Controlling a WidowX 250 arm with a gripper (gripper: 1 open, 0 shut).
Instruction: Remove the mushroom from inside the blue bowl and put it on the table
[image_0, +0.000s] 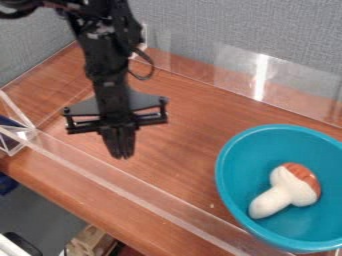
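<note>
The mushroom (286, 191), with a white stem and a brown-and-white cap, lies on its side inside the blue bowl (237, 172) at the right of the view. Well to the left of the bowl, my black gripper (120, 150) hangs over the wooden table, pointing down. Its fingers are together with nothing between them, and the mushroom is clear of them.
Bare wooden table (187, 150) spreads between the gripper and the bowl. A clear low wall (147, 195) runs along the near edge, and another clear panel (261, 75) stands at the back before the grey wall.
</note>
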